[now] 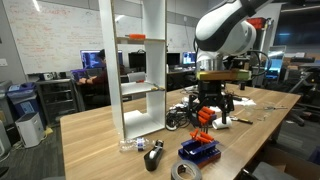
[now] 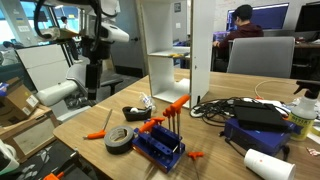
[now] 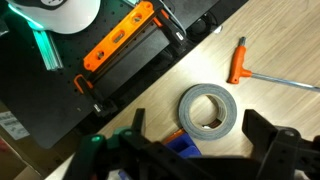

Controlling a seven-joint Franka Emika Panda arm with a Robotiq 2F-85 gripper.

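Note:
My gripper (image 1: 212, 102) hangs over the table, pointing down, its fingers wide apart and empty. In exterior view 2 it stands at the left, clear of the tabletop. Below it in the wrist view lies a grey tape roll (image 3: 208, 111), between the two fingers as seen from above but not touched. A hex driver with an orange handle (image 3: 238, 62) lies beside the roll. The blue rack (image 2: 158, 148), close to the tape roll (image 2: 119, 140), holds several orange-handled tools (image 2: 179, 105) upright. Part of the rack is hidden by my gripper in the wrist view.
A white shelf unit (image 1: 124, 82) rises behind the rack. A white cylinder (image 2: 268, 165), a spray bottle (image 2: 302, 115) and a blue box (image 2: 255, 138) stand to the right in exterior view 2. A dark handheld object (image 1: 154, 155) lies left of the rack. Bare tabletop (image 1: 90, 150) extends leftward.

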